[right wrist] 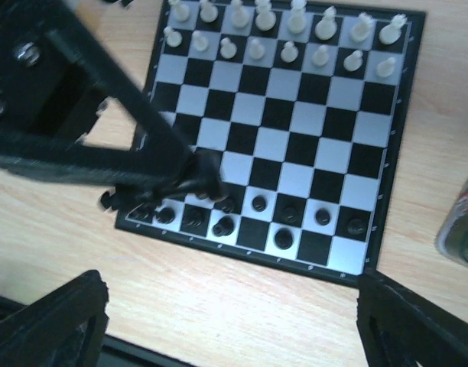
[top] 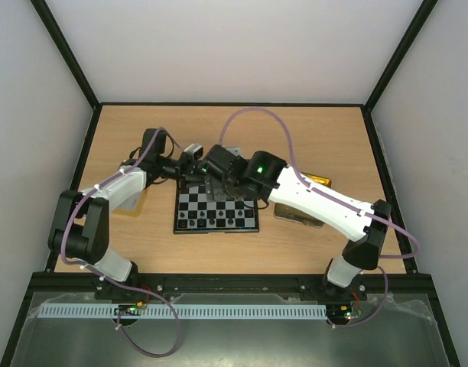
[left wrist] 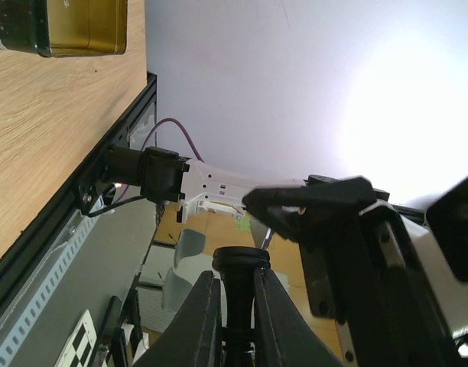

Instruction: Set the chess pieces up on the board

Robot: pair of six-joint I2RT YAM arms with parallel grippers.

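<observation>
In the left wrist view my left gripper is shut on a black chess piece (left wrist: 239,264). In the top view that gripper is over the left part of the chessboard (top: 216,222). My right gripper hovers over the board, open, with nothing between its fingers. The right wrist view shows white pieces (right wrist: 326,27) standing in rows along one edge and black pieces (right wrist: 283,238) along the other, partly hidden by the dark body of an arm (right wrist: 104,153).
A gold tin (top: 295,212) lies right of the board. A yellow tray (top: 131,206) is at the left, under the left arm. The table front is clear.
</observation>
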